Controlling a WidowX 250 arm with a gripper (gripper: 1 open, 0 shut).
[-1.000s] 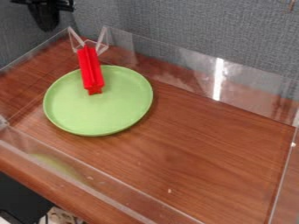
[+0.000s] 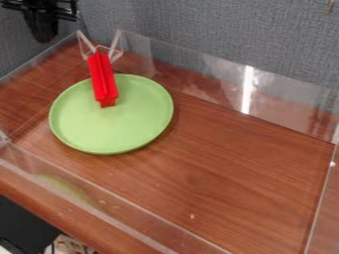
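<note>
A green plate (image 2: 110, 124) lies on the wooden surface at the left. On it rests a red object (image 2: 103, 79) with two pale prongs sticking up toward the back, reaching past the plate's rim. The black gripper (image 2: 42, 22) is at the top left corner, partly out of frame, above and apart from the plate. It is shut, with nothing visible between its fingers, though its tips are dark and hard to make out.
Clear plastic walls (image 2: 279, 106) border the wooden floor (image 2: 225, 179), with a grey padded backdrop behind. The right and front parts of the floor are clear.
The gripper has moved slightly to the left at the top of the view. The plate and the red object have not moved.
</note>
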